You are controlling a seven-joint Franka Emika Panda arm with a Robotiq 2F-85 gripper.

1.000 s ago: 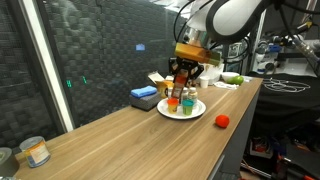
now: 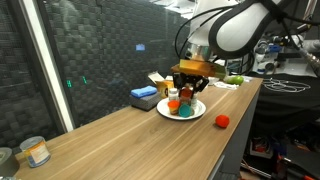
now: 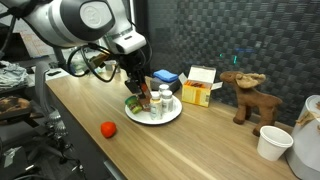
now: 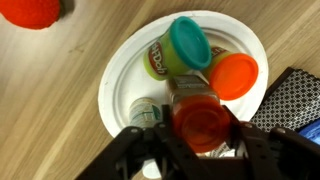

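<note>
My gripper is shut on a red-capped clear bottle (image 4: 201, 118), held over the white plate (image 4: 113, 88). In exterior view 1 the gripper (image 2: 187, 88) hangs low over the plate, among the things on it. Right beside the held bottle is a teal Play-Doh cup (image 4: 187, 44), its label showing so that it looks tilted. An orange cup (image 4: 233, 75) stands next to it. White-capped bottles (image 3: 155, 106) share the plate. Whether the held bottle's base touches the plate is hidden.
A red tomato-like ball (image 2: 222, 121) lies near the table edge. Behind the plate are a yellow box (image 3: 201, 85) and a blue cloth (image 2: 144, 91). A toy deer (image 3: 255, 97) and white cup (image 3: 271, 143) stand farther along. Much of the wooden table (image 2: 120, 140) is clear.
With the red-capped bottle, my gripper has come down closer to the plate and slightly right. The teal cup has shifted and appears tipped; it stood upright before.
</note>
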